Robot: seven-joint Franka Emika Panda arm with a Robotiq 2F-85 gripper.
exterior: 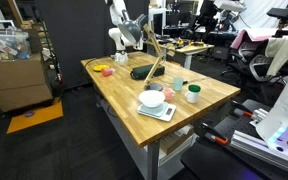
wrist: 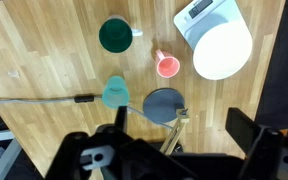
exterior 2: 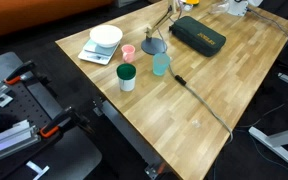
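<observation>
Over the table's near edge, my gripper stands open with nothing between its fingers. In exterior view 2 the gripper is out of frame. A white bowl (wrist: 222,52) rests on a white kitchen scale (wrist: 198,17). Beside it is a small pink cup (wrist: 167,65). A white mug with a dark green inside (exterior 2: 126,77) stands near the table edge, its handle showing in the wrist view. The translucent teal cup (exterior 2: 161,64) is farther in.
A desk lamp with a round grey base (wrist: 164,104) stands behind the cups, its cord running along the table. Near it lies a dark green case (exterior 2: 199,36). Bare wood (exterior 2: 189,125) is free beside the mug. Yellow items (exterior: 101,67) lie at the far end.
</observation>
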